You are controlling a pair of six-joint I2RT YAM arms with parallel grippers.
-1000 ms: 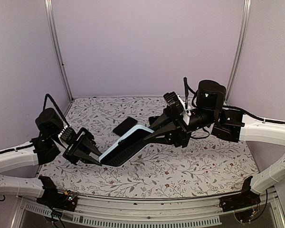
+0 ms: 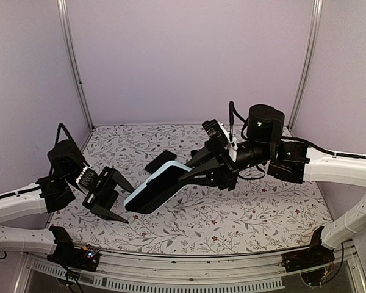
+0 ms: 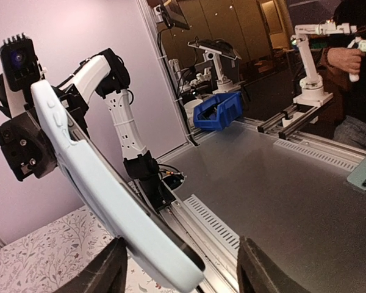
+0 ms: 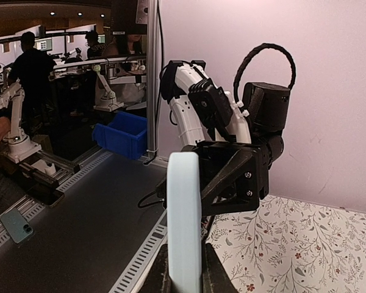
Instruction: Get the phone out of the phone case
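Observation:
My right gripper (image 2: 184,170) is shut on the pale phone case (image 2: 147,186), which is held tilted in mid-air with a dark face toward the top camera. In the left wrist view the case (image 3: 134,226) slants down between the fingertips of my left gripper, which stands open at its lower end. In the right wrist view the case (image 4: 184,220) stands edge-on between my right fingers. Whether a phone sits inside the case I cannot tell for sure.
A dark flat rectangle (image 2: 160,160) lies on the floral table (image 2: 232,226) behind the held case. The front of the table is clear.
The left gripper's fingers have spread apart at the case's lower end. The right gripper and case have shifted slightly.

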